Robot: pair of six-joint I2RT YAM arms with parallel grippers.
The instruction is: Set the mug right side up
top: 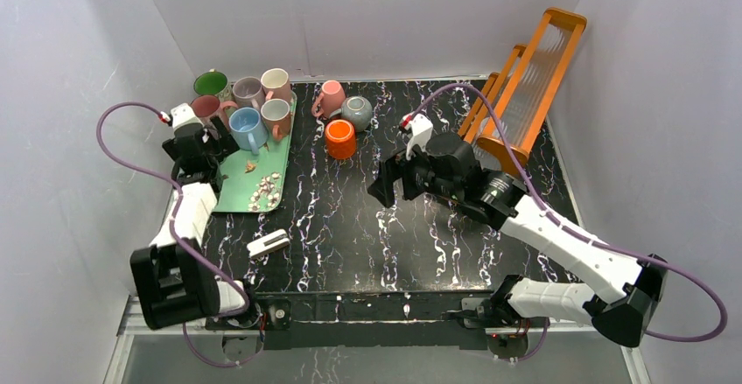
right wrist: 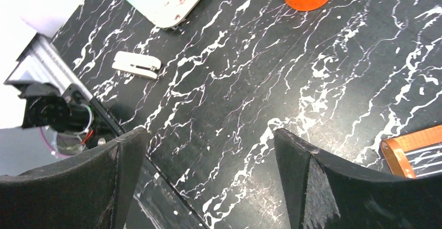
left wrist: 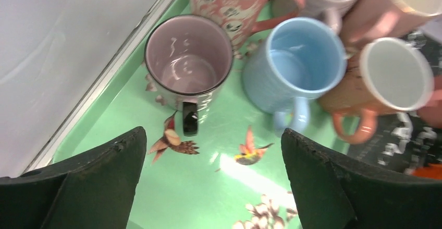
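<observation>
In the left wrist view, a mauve mug (left wrist: 190, 67) with a black rim and black handle stands upright on the green tray (left wrist: 172, 187). My left gripper is open above the tray, apart from that mug and empty. In the top view its arm hides the mauve mug. On the dark table, an orange mug (top: 340, 140) sits with what looks like its base up. Beside it are a grey mug (top: 356, 113), whose pose I cannot tell, and a pink mug (top: 330, 99). My right gripper hangs open over bare table, nothing between its fingers.
A blue mug (left wrist: 294, 57) and several others stand close together at the tray's back. A wooden rack (top: 542, 87) leans at the right rear. A small white object (top: 268, 244) lies near the front left. Mid-table is clear.
</observation>
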